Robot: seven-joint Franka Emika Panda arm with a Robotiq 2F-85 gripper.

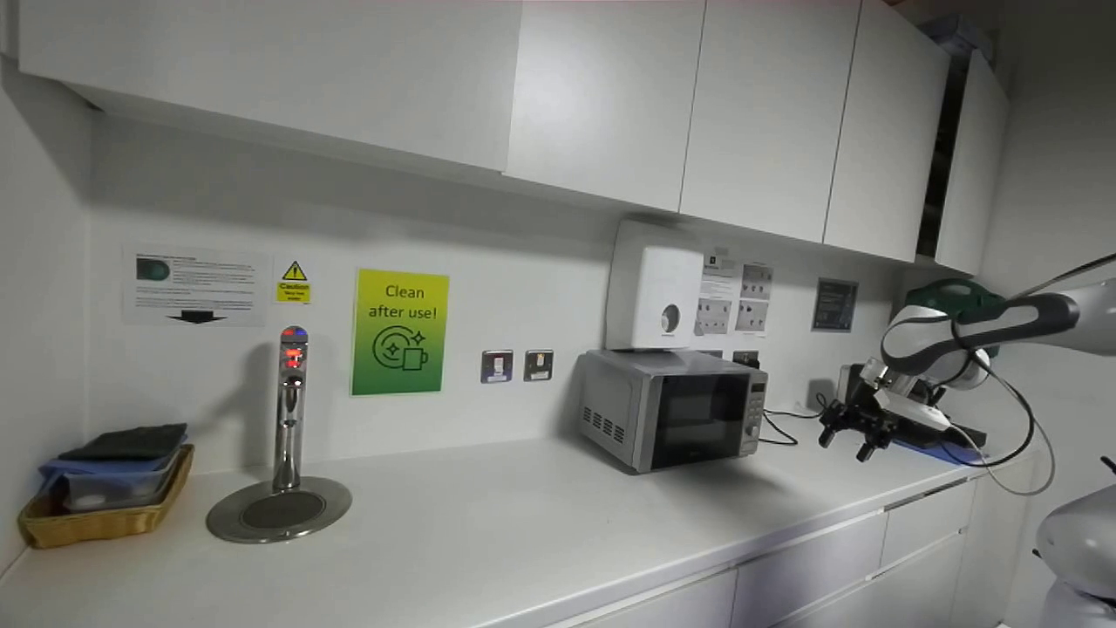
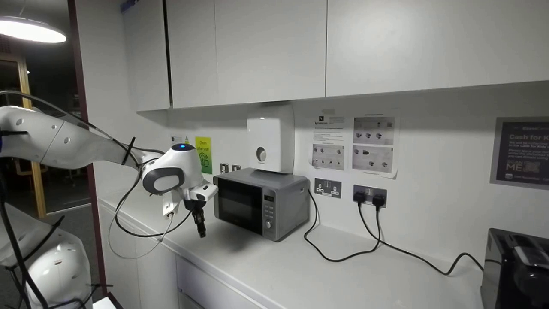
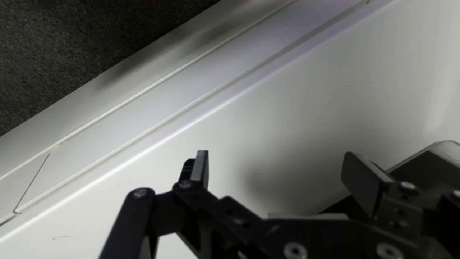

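My gripper [image 1: 844, 444] hangs in the air over the right part of the counter, with its fingers apart and nothing between them. In the wrist view, one finger [image 3: 200, 168] and its opposite stand wide apart above the bare white counter [image 3: 276, 142]. A grey microwave [image 1: 670, 408] with its dark door closed stands against the back wall, left of my gripper in the first exterior view. The second exterior view shows my gripper in front of the microwave [image 2: 262, 201], above the counter's front side.
A tap [image 1: 288, 419] with a round drip tray [image 1: 335, 513] and a wicker basket [image 1: 63, 532] stand at the left. Wall cupboards [image 1: 769, 126] overhang the counter. A black cable [image 2: 329, 258] runs right of the microwave. Between tap and microwave the counter is clear.
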